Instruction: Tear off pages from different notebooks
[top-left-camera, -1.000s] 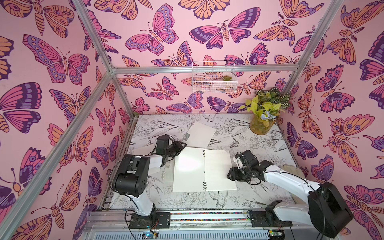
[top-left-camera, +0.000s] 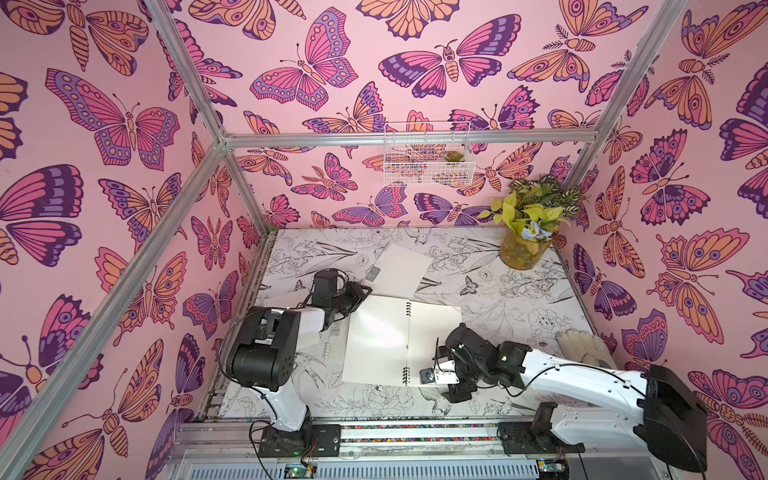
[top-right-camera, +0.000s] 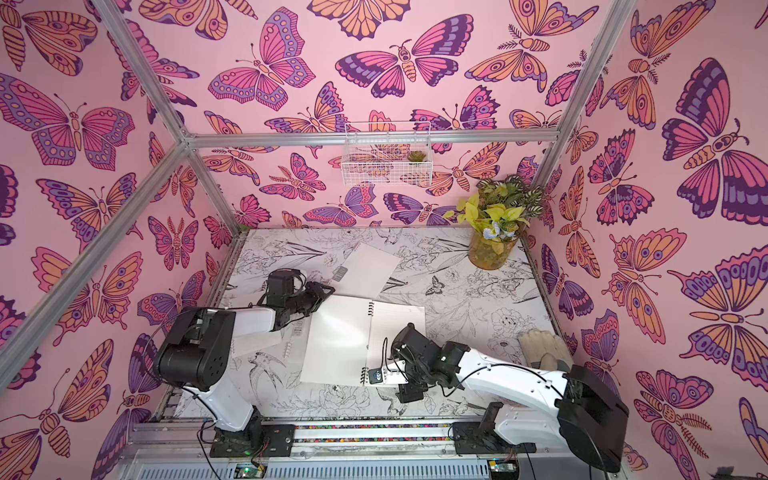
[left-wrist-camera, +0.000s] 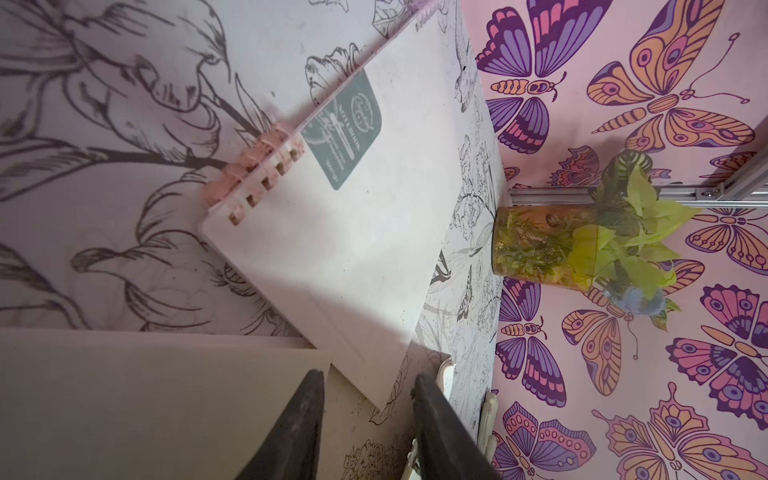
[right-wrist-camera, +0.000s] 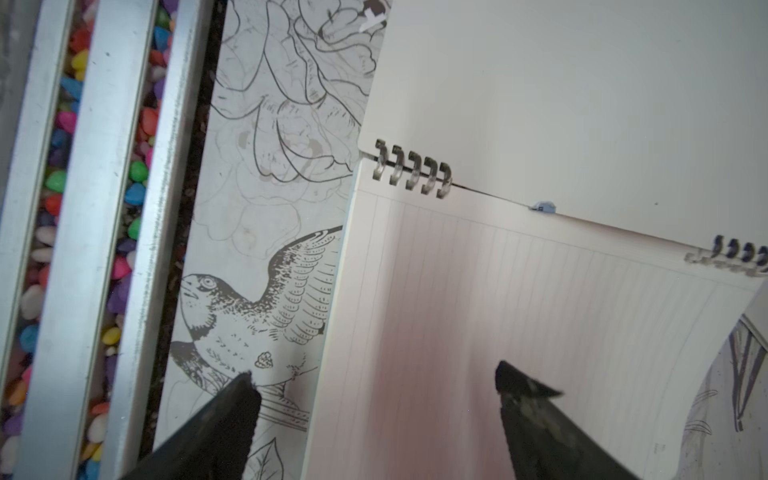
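An open spiral notebook (top-left-camera: 376, 340) lies mid-table, its blank cover side to the left and its lined page (right-wrist-camera: 512, 320) to the right of the metal rings. Over the lower part of that page my right gripper stands open, its fingers straddling the page's near edge with nothing held. At the notebook's upper left corner is my left gripper, fingers part open and empty. Just beyond it lies a closed white notebook (left-wrist-camera: 360, 208) with a pinkish binding and a grey label. Another pale notebook (top-left-camera: 308, 336) is partly hidden beneath the left arm.
A potted plant (top-left-camera: 528, 224) stands at the back right corner. A beige object (top-left-camera: 588, 348) lies at the right edge, partly behind the right arm. Metal rails with coloured pebbles (right-wrist-camera: 124, 272) border the front. The table's back centre is occupied by the closed white notebook.
My right gripper has moved left and toward the front, from the notebook's right edge to over the lower lined page. The open notebook has shifted slightly. The left arm looks nearly still.
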